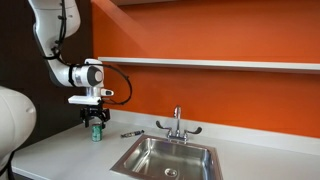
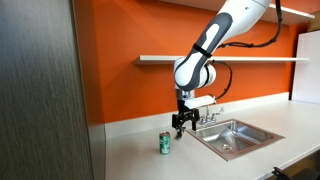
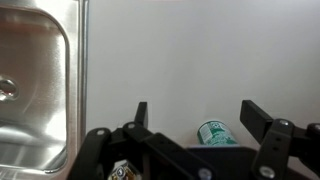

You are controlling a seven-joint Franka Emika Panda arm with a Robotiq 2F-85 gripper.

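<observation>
A green can stands upright on the counter, left of the sink in exterior view 1. My gripper is open and low over the counter, overlapping the can's upper part in that view. In exterior view 2 the gripper appears to the right of the can, with a visible gap between them. From the wrist, the can's pale top shows between the spread fingers, nearer the right one; the gripper body hides its lower part. Nothing is held.
A steel sink with a faucet lies to the right. A small dark-and-light object rests on the counter between can and sink. A white shelf runs along the orange wall. The counter right of the sink is clear.
</observation>
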